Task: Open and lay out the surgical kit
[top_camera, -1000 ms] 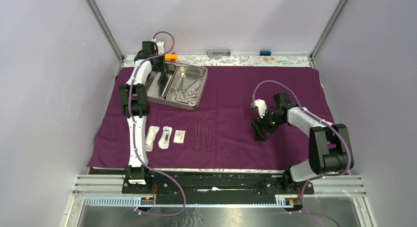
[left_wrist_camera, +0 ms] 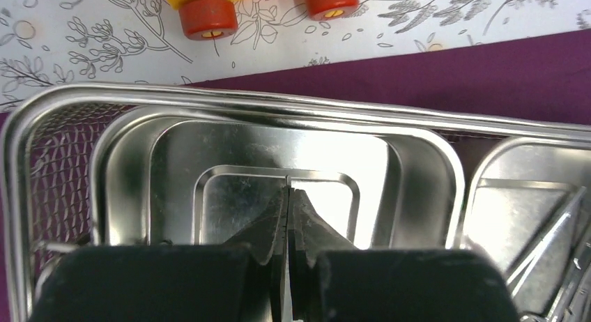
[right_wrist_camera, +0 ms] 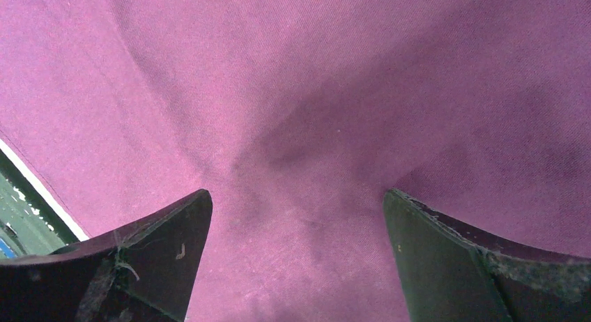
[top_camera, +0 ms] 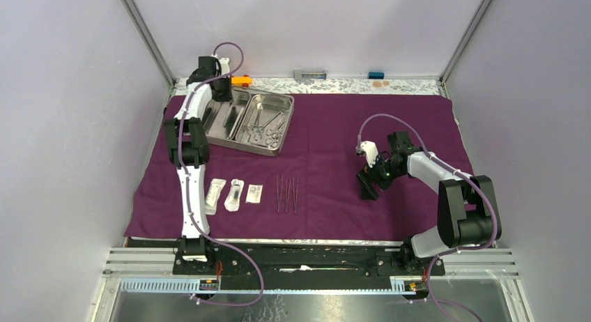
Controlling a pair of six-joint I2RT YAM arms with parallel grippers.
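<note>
Inside the steel surgical tray (top_camera: 277,146), at the upper left of the top view, sit smaller metal trays. My left gripper is shut over the plain inner tray (left_wrist_camera: 418,137). A thin bright line runs between its fingers; I cannot tell whether this is a slim instrument or a reflection. Scissor-like instruments (top_camera: 270,127) lie in the right inner tray. On the purple cloth are three thin tweezers-like tools (top_camera: 287,195) and three packets: a long one (top_camera: 215,196), a middle one (top_camera: 234,195) and a small square one (top_camera: 254,194). My right gripper stands open and empty above bare cloth.
A yellow toy with red wheels (left_wrist_camera: 211,18) stands just behind the tray. A grey box (top_camera: 309,75) and a blue block (top_camera: 375,75) sit along the back edge. The cloth's middle and right are clear apart from my right arm.
My left arm has shifted slightly to the left and back over the tray. The right arm, the packets and the laid-out tools stay where they were.
</note>
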